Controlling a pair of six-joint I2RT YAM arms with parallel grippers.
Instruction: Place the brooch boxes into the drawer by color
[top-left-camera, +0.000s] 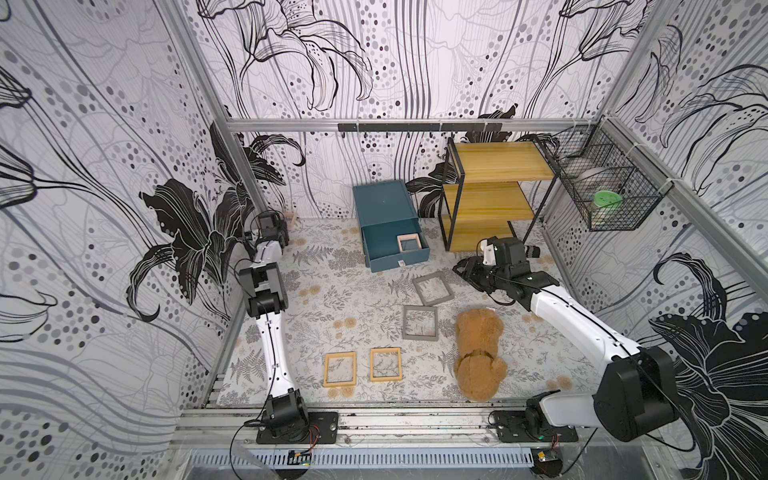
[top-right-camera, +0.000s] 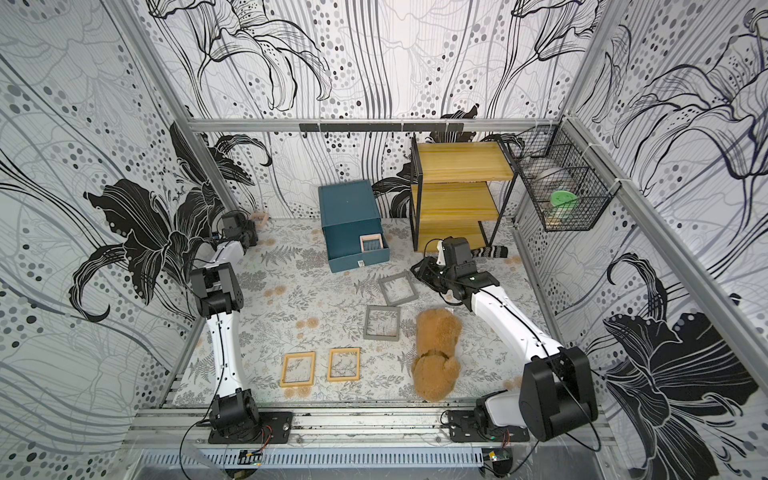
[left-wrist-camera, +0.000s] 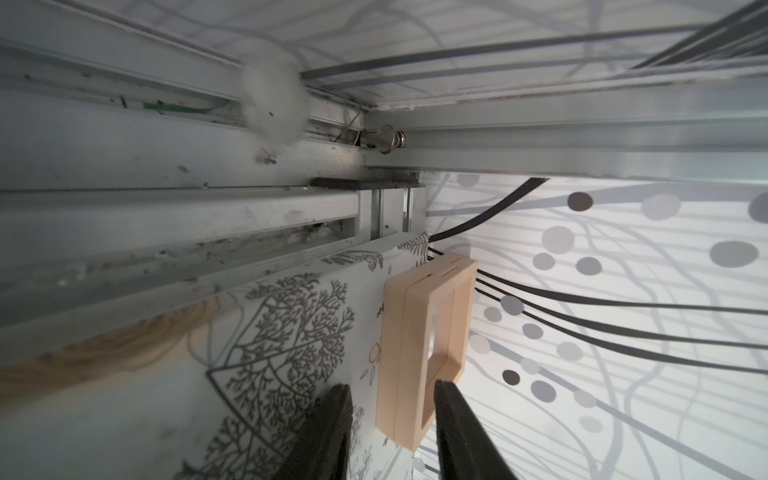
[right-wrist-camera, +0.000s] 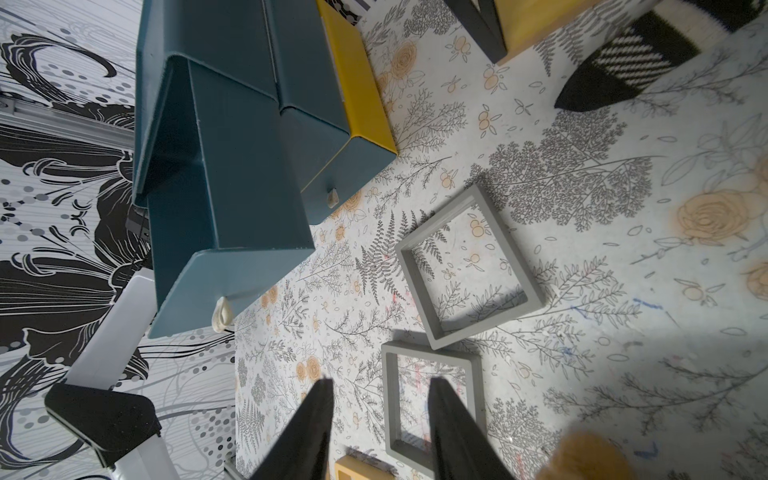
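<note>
In the far left corner, a pink box (left-wrist-camera: 424, 344) lies flat, close to the wall. My left gripper points toward it, fingers part open and nothing held between them. Inside the pulled-out drawer (top-left-camera: 376, 254) of the blue cabinet (top-left-camera: 385, 202) sits a pale pink box (top-left-camera: 409, 241). Two grey boxes (top-left-camera: 433, 289) (top-left-camera: 420, 323) lie to the front right of the drawer. Two yellow boxes (top-left-camera: 340, 369) (top-left-camera: 385, 365) lie at the near edge. My right gripper hangs open and empty beside the farther grey box.
A brown plush toy (top-left-camera: 478, 352) lies at the front right. The wooden shelf (top-left-camera: 500, 164) stands behind my right arm, with a wire basket (top-left-camera: 612, 188) on the right wall. Between my left arm and the boxes, the table is clear.
</note>
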